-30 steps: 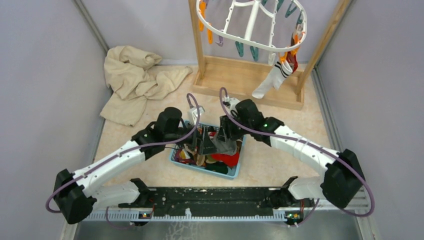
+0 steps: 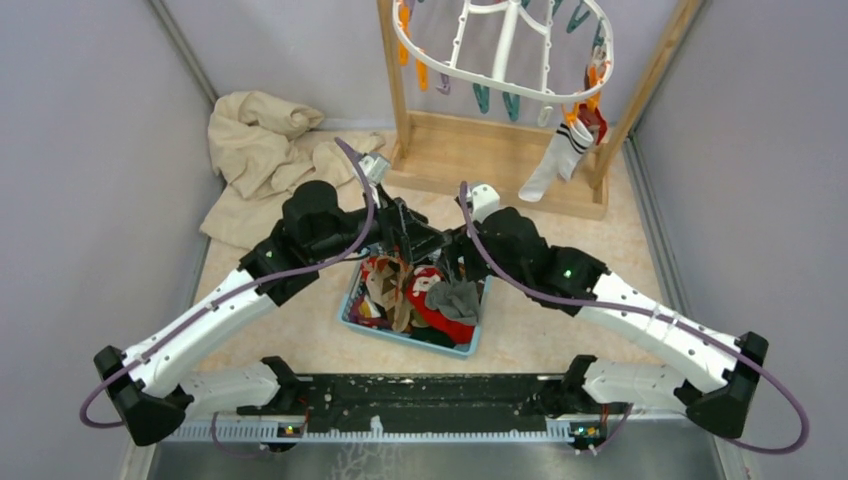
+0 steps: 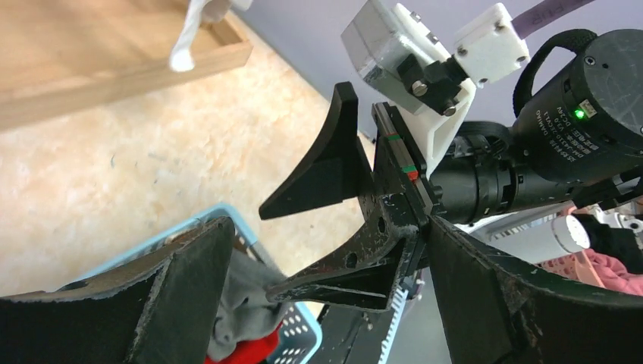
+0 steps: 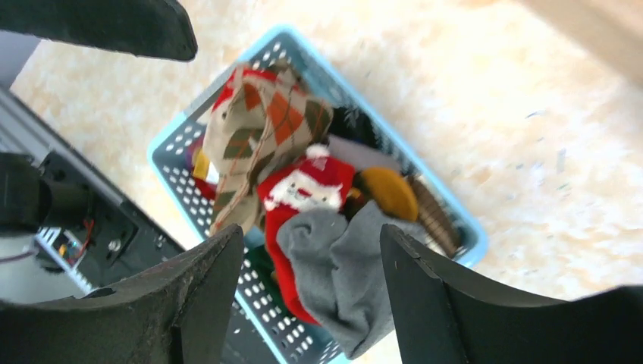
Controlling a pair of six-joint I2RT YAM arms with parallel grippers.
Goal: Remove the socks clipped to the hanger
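A white sock with black stripes (image 2: 560,160) and a dark red sock (image 2: 593,122) hang from orange clips at the right of the white round hanger (image 2: 500,85). Below my grippers sits a blue basket (image 2: 400,337) of clothes and socks. A grey sock (image 4: 341,265) lies crumpled there on a red one with a white face (image 4: 288,197). Above the basket, my left gripper (image 2: 425,243) and right gripper face each other closely. Both stand open, and I see nothing held in either. In the left wrist view, the right gripper's fingers (image 3: 326,171) are spread.
Several empty teal, orange and purple clips hang from the hanger. Its wooden stand (image 2: 480,150) is at the back. A beige cloth (image 2: 270,170) is heaped at the back left. Bare floor lies either side of the basket.
Both grippers have risen from over the basket, the left one also moving toward the back and the right one shifting right. The grey sock in the basket is now uncovered. The hanging white sock has swung.
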